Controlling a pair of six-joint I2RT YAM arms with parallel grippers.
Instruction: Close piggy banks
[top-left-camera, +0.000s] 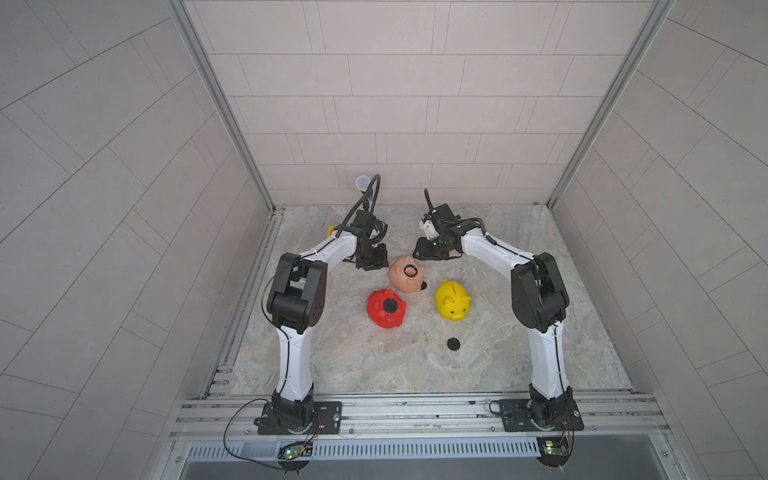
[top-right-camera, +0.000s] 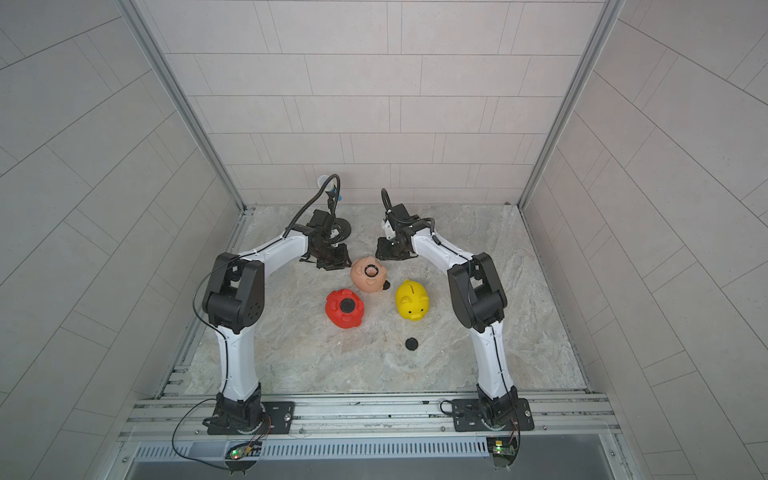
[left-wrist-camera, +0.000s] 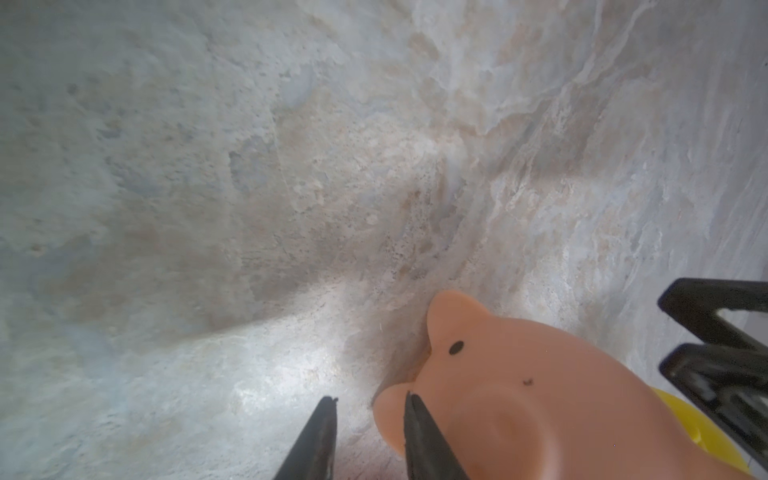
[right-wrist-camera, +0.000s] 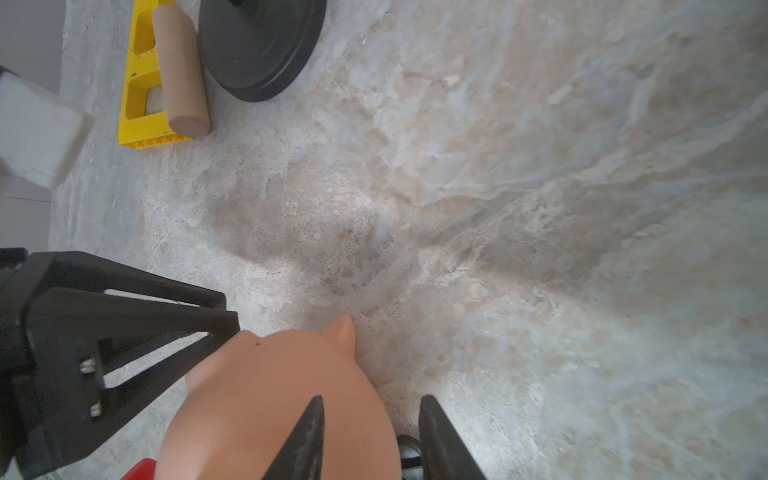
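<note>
The pink piggy bank (top-left-camera: 405, 283) sits between both grippers with a dark ring around an opening on top. A dark round plug (top-left-camera: 425, 285) is at its lower right side. The red piggy bank (top-left-camera: 377, 316) has a black plug (top-left-camera: 389, 305) in its upturned side. Yellow and upright is the third bank (top-left-camera: 453, 304); a loose black plug (top-left-camera: 453, 344) lies nearer the front. My left gripper is beside the pink bank, its fingers apart, a rounded pink part behind or between them; any grip is unclear. My right gripper stands open over the pink bank's edge.
Behind the left arm stand a dark round base (right-wrist-camera: 260, 48) and a yellow frame (right-wrist-camera: 144, 112) with a wooden cylinder (right-wrist-camera: 180, 72). The two grippers are close to each other. Table surface (top-left-camera: 512, 352) at the front right is clear.
</note>
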